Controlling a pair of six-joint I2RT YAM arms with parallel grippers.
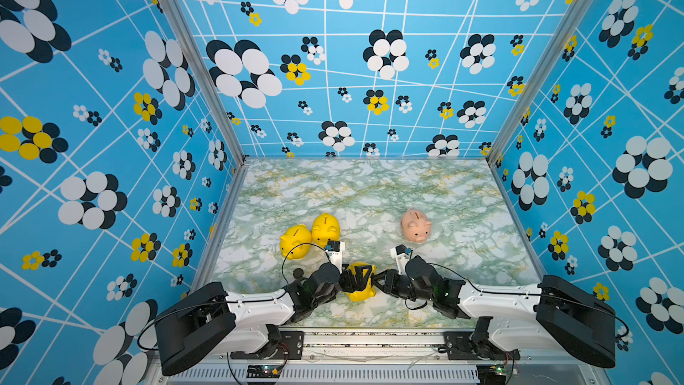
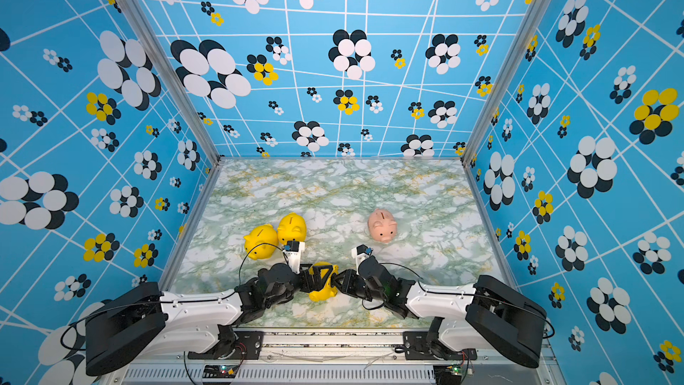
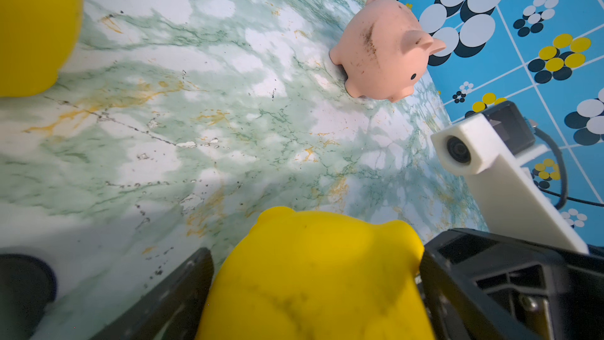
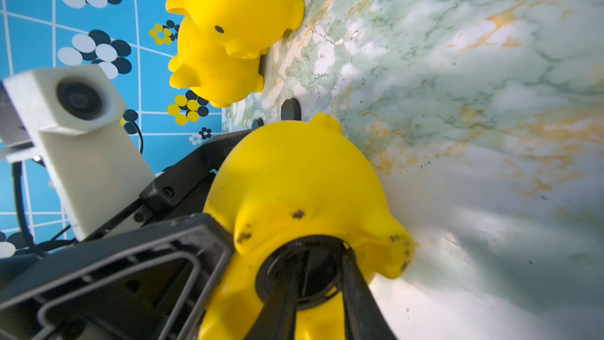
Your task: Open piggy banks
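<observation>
A yellow piggy bank [image 4: 302,176] is between my two arms at the table's front, its underside with a round black plug [image 4: 314,270] turned toward the right gripper. The left gripper [image 1: 361,278] is spread wide around its body, one finger [image 3: 188,289] on each side; whether both press on it is hard to tell. My right gripper has its narrow fingertips at the plug, a small gap between them. Two more yellow piggy banks [image 1: 295,241] [image 1: 325,229] stand at the left, and a pink piggy bank [image 1: 415,226] farther back at the right.
A loose black disc [image 1: 298,273] lies on the table left of the left gripper. The marbled table [image 1: 363,185] is clear toward the back. Close together, the two wrist camera mounts [image 1: 336,251] [image 1: 400,255] rise above the grippers.
</observation>
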